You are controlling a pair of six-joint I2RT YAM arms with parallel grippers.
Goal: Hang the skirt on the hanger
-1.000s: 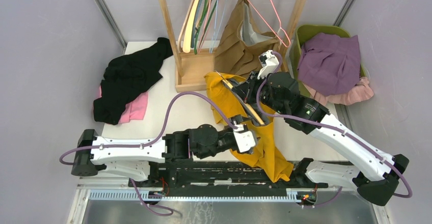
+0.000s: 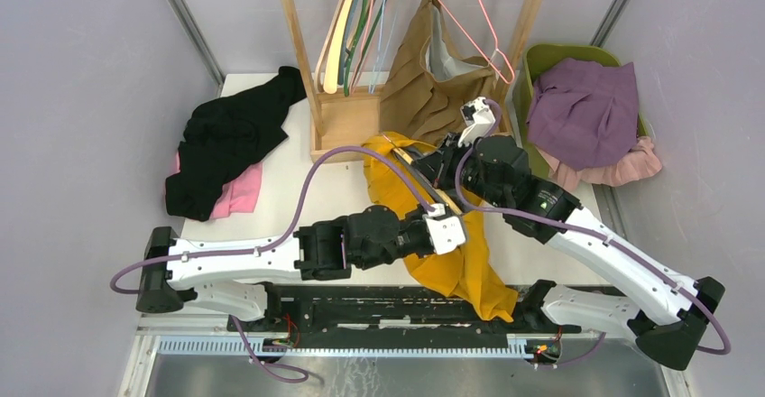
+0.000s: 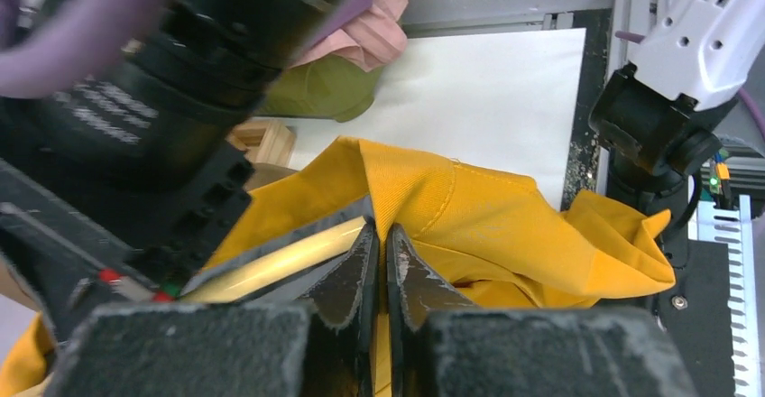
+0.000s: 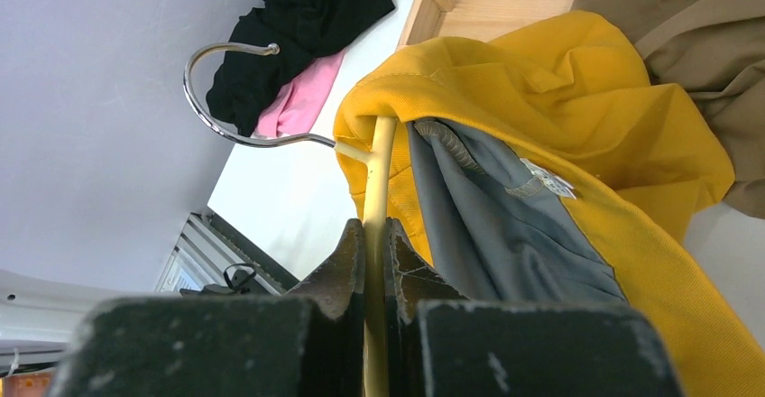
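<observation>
A yellow skirt [image 2: 483,271] with grey lining lies bunched beneath both arms. A pale yellow hanger [image 4: 380,158] lies within it, its far end under the waistband and its metal hook [image 4: 207,117] out to the left. My right gripper has its fingers around the hanger's bar; whether they are tight is hard to tell. My left gripper is shut on the skirt's yellow edge, beside the hanger's end. In the top view both grippers are largely hidden by their wrists.
Behind stands a wooden rack [image 2: 338,131] with hanging hangers and a brown garment [image 2: 410,81]. Black [image 2: 225,135] and pink cloths lie at left; a green basket [image 2: 541,59] of clothes is at right. The white table is bare around the left cloths.
My left gripper has moved right and up to the skirt and hanger's near end. The right arm has shifted very slightly downward in the top view.
</observation>
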